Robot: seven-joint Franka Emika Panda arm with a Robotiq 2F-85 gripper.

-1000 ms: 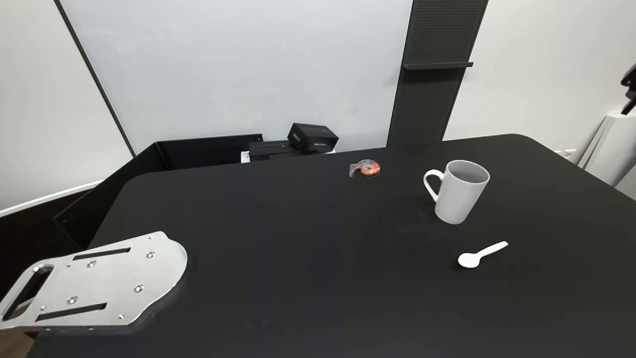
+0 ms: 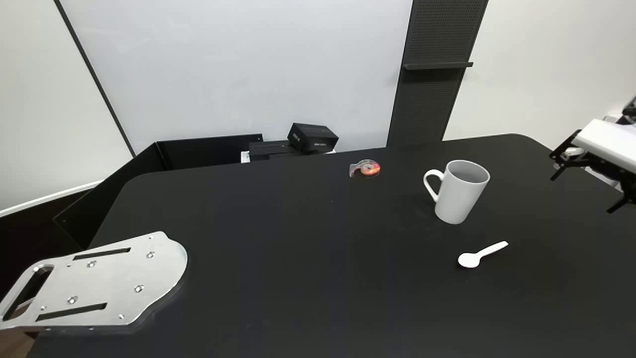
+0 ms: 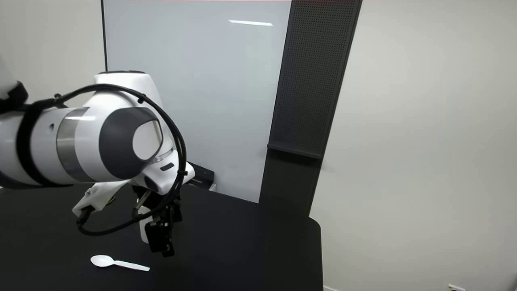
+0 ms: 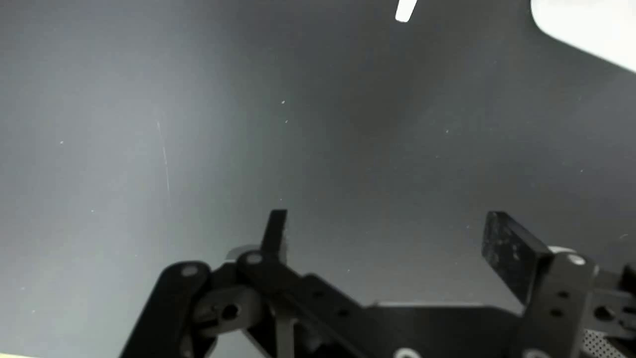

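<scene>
A white spoon (image 2: pixel 481 254) lies flat on the black table, its bowl toward the left in exterior view 1. Just behind it an upright white mug (image 2: pixel 462 194) has its handle turned left. At the right edge of that view hangs my gripper (image 2: pixel 583 193), above the table and to the right of mug and spoon. In the wrist view the gripper is wide open over bare tabletop. The tip of the spoon's handle (image 4: pixel 406 9) shows at the top edge, and part of the mug (image 4: pixel 593 27) fills the upper right corner. The arm hides the mug in exterior view 2.
A tape dispenser (image 2: pixel 365 168) lies near the table's back edge. Black boxes (image 2: pixel 313 138) stand behind that edge. A grey metal plate (image 2: pixel 107 280) sits at the front left. The table's middle is clear.
My gripper has come in and down from the right in exterior view 1, where only a bit of it showed at the edge before. Mug, spoon and tape have stayed put.
</scene>
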